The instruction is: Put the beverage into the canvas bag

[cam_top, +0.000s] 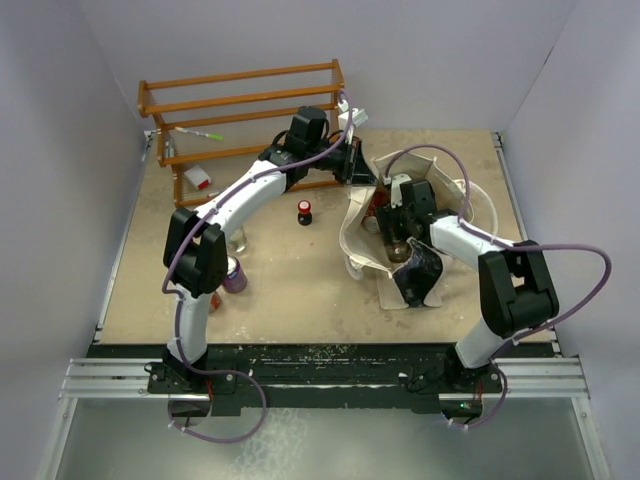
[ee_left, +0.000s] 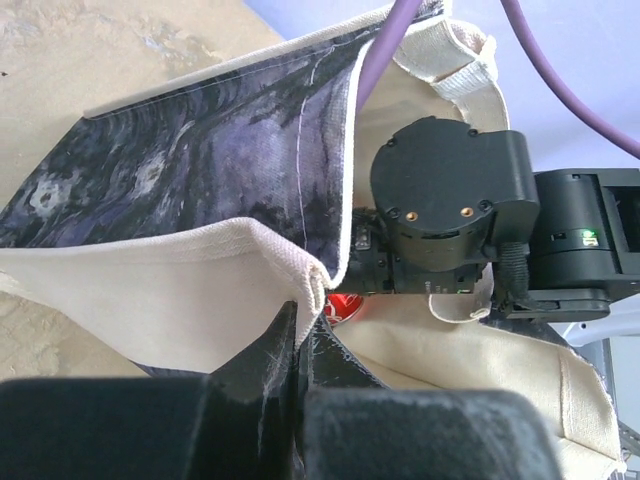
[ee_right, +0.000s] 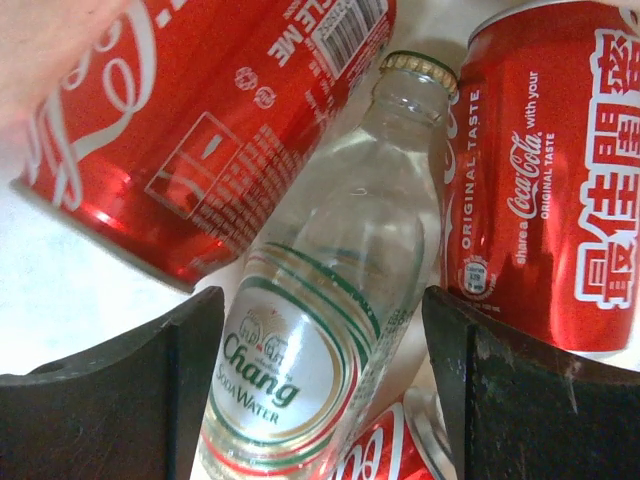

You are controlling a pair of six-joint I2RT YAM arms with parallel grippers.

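The canvas bag (cam_top: 356, 240) stands open on the right of the table. My left gripper is shut, with the bag's rim at its fingertips at upper left of the bag. My right gripper is open down inside the bag, its fingers either side of a Chang soda water bottle (ee_right: 280, 370), which lies among red Coca-Cola cans (ee_right: 540, 170).
A small red-capped bottle (cam_top: 304, 212), a purple can (cam_top: 234, 276) and a glass bottle (cam_top: 236, 240) stand left of the bag. A wooden rack (cam_top: 238, 90) is at the back. The table's front middle is clear.
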